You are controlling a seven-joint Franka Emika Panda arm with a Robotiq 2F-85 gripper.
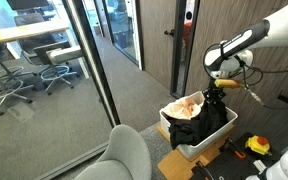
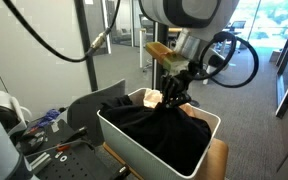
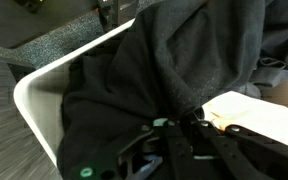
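Note:
Black cloth point(image 2: 154, 130) lies bunched in a white bin point(image 2: 121, 136), with one part pulled up in a peak to my gripper point(image 2: 174, 98). From above, in the wrist view, a raised fold of the cloth point(image 3: 189, 55) runs down to the gripper, which is shut on it. The fingertips are partly hidden by the dark folds. Pale peach cloth point(image 1: 184, 106) shows at the far side of the bin in exterior view 1, beside the black cloth.
The bin stands on a wooden surface point(image 1: 174, 165). Hand tools, among them an orange-handled one point(image 1: 238, 154), lie near it, with a yellow and red object point(image 1: 257, 144) beyond. A grey chair point(image 1: 124, 155) is close by.

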